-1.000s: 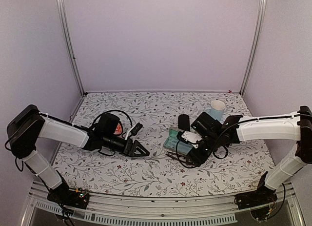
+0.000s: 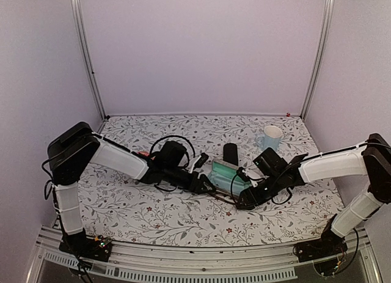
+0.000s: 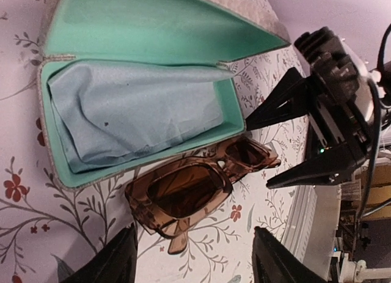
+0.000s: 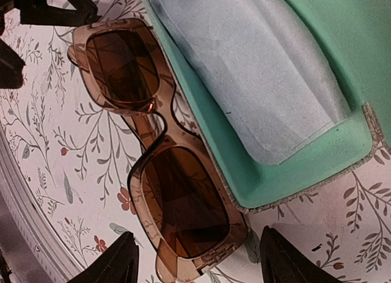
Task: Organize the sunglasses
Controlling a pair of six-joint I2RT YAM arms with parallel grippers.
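Brown translucent sunglasses (image 4: 183,194), temples folded, lie on the patterned tabletop along the front edge of an open green case (image 4: 201,133). They are outside the case. A grey-blue cloth (image 3: 134,106) lies in the case. In the left wrist view my left gripper stands open at the near-left end of the sunglasses (image 3: 189,191), its fingers apart with nothing gripped. My right gripper is also open, its fingers on either side of the sunglasses' other end. From above, the two grippers hide most of the sunglasses (image 2: 223,198).
Behind the case (image 2: 223,173) stands a dark cylindrical object (image 2: 230,153). A light blue mug (image 2: 270,137) is at the back right. A reddish object (image 2: 144,153) shows partly behind the left arm. The front of the table is clear.
My left gripper has moved right and closer to the sunglasses. The right gripper has come down nearer to their other end. Both stay open; the sunglasses remain beside the case.
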